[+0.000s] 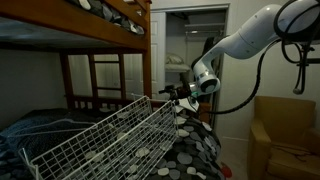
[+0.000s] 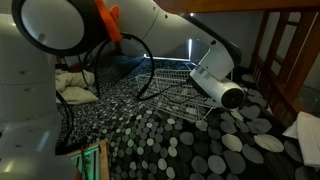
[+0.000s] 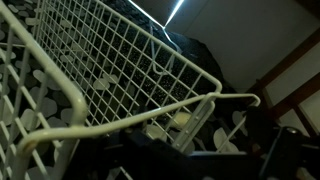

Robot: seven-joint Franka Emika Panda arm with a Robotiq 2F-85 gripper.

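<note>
A white wire basket [image 1: 110, 142] lies on the dotted bedspread, its near end toward the exterior camera. My gripper [image 1: 172, 94] hangs at the basket's far upper corner, and the fingers are open. In the wrist view, the basket's white rim [image 3: 110, 127] runs across to a corner right beside the dark gripper fingers [image 3: 140, 155]. Whether the rim lies between the fingers or just beside them, I cannot tell. From the second exterior view the wire basket [image 2: 175, 82] is partly covered by my arm, and the fingertips are hidden.
The bedspread [image 2: 150, 150] with grey dots spreads around the basket. A wooden bunk bed post [image 1: 147, 60] and ladder stand behind it. A brown armchair [image 1: 285, 135] is at the right. A white sheet-like object [image 2: 305, 130] lies at the bed's side.
</note>
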